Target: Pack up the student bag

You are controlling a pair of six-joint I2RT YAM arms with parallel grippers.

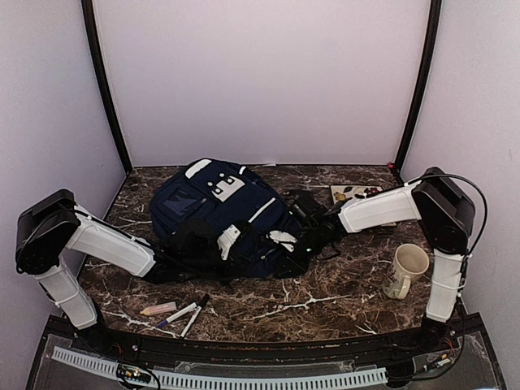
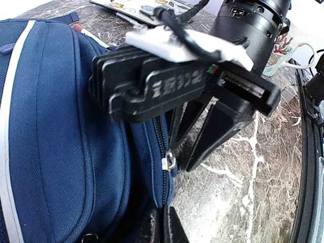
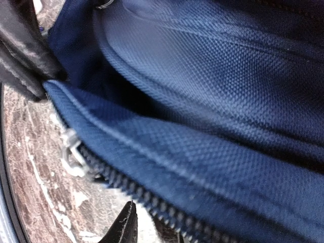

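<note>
A navy backpack (image 1: 213, 195) lies at the back left of the table, its side zipper (image 2: 162, 142) with a metal pull (image 2: 168, 161). In the left wrist view my left gripper is shut on the zipper edge of the bag. My right gripper (image 1: 284, 256) is just beside it at the bag's near right; in the left wrist view its fingers (image 2: 217, 131) stand part open next to the zipper pull. Whether anything is between them is hard to tell. The right wrist view shows the zipped flap (image 3: 182, 162) close up.
A mug (image 1: 406, 272) stands at the right, a patterned flat item (image 1: 345, 192) at the back right behind my right arm. Markers (image 1: 192, 321) and a pink item (image 1: 158, 309) lie at the front left. The front middle of the table is clear.
</note>
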